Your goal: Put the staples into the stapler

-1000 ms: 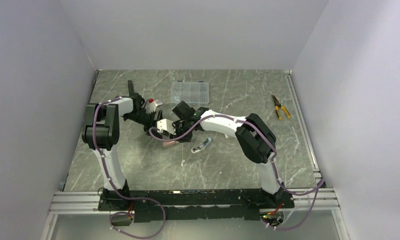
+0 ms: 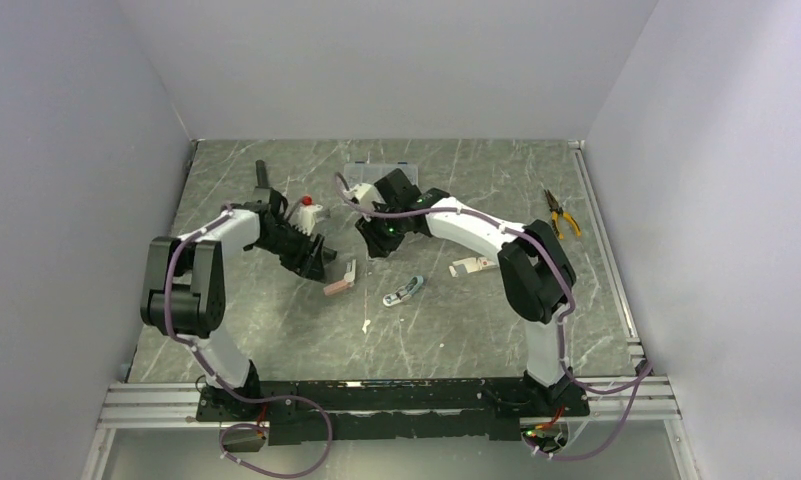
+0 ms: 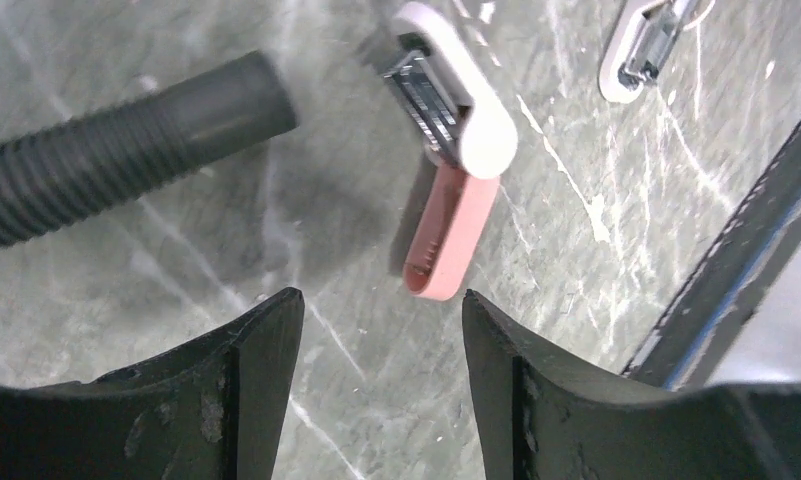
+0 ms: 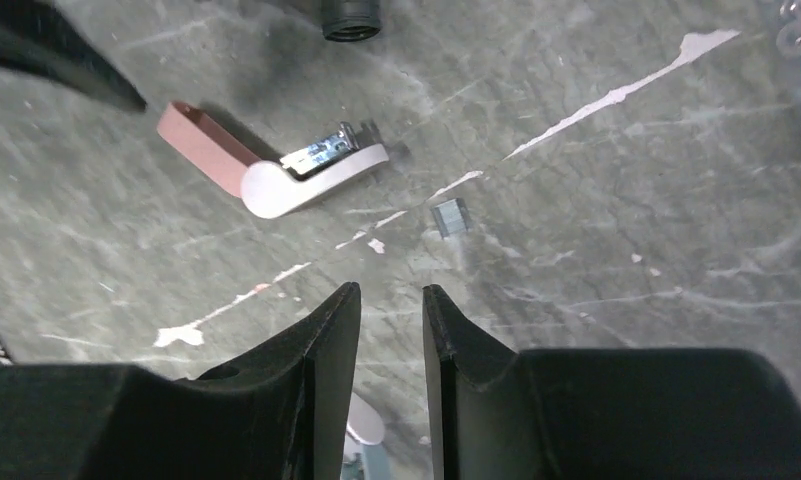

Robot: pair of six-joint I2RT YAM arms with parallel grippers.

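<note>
A pink and white stapler (image 3: 488,142) lies opened on the table, its pink arm (image 3: 450,232) swung out from the white part and its dark metal magazine (image 3: 426,103) exposed. In the right wrist view a small silver block of staples (image 4: 450,217) rests on the table, apart from the stapler (image 4: 272,189). My left gripper is open and empty, short of the pink end. The right gripper stands part open, empty, over bare table beside the silver block.
A blue and white stapler (image 2: 404,291) lies to the right of the pink one. A black ribbed tube (image 3: 156,145) lies near the left gripper. Behind are a clear compartment box (image 2: 380,172) and, far right, pliers (image 2: 562,213).
My right arm has moved back and to the right, uncovering the opened stapler and now covering part of the clear box. The left arm has shifted slightly forward.
</note>
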